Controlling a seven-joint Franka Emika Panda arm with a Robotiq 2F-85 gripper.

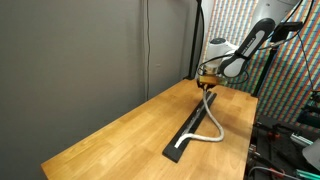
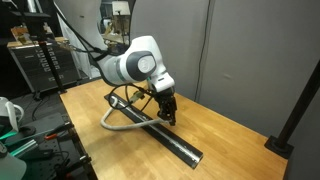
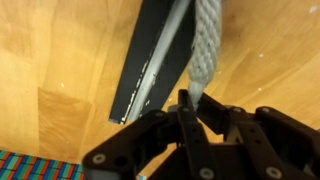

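Observation:
A pale braided rope (image 3: pixel 207 40) runs to my gripper, which is shut on it near one end. In exterior view 1 the gripper (image 1: pixel 206 87) is low over the far part of a long black strip (image 1: pixel 187 128). From there the rope (image 1: pixel 219 120) bends out across the table, and its other end lies at the strip's near end. A pale lengthwise band marks the middle of the strip (image 3: pixel 126 87) in the wrist view. Exterior view 2 shows the rope (image 2: pixel 118 127) curving beside the strip (image 2: pixel 183 149); whether the gripped end touches the strip, I cannot tell.
Bare wooden table (image 1: pixel 120 145) lies to the left of the strip in exterior view 1. A grey wall (image 1: pixel 80 70) stands behind it. A striped colourful cloth (image 3: pixel 35 167) shows at the wrist view's lower left corner.

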